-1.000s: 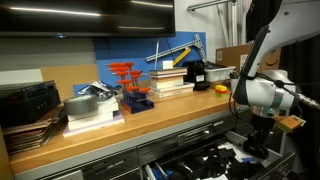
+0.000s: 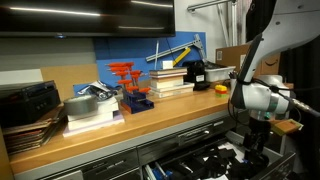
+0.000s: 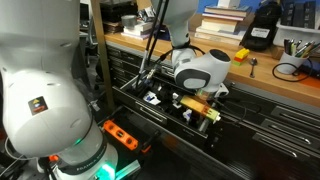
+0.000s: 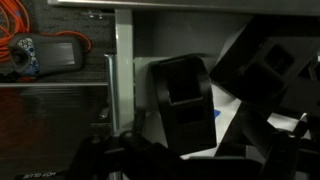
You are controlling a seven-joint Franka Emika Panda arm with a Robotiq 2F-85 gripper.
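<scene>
An open drawer (image 2: 180, 157) below the wooden counter holds several dark and white items. Over its right end, in exterior view 1, my gripper (image 2: 250, 150) hangs low; its fingers are small and dark there. In the wrist view my gripper is open, its dark fingers spread at the lower edge. Between and beyond them lies a black box-like object (image 4: 185, 95) with two square recesses, resting on the pale drawer floor. A similar black object (image 4: 275, 65) sits tilted to its right. Whether a finger touches either one is too dark to tell.
A grey drawer wall (image 4: 125, 70) runs left of the black object. Beyond it lie a dark device (image 4: 48, 53) and orange cable (image 4: 15, 25). Books (image 2: 92, 115), red items (image 2: 124, 72) and a yellow item (image 2: 221, 88) stand on the counter (image 2: 125, 128).
Over the last second the arm has shifted and turned slightly above the drawer's right end. The drawer and the counter items look unmoved.
</scene>
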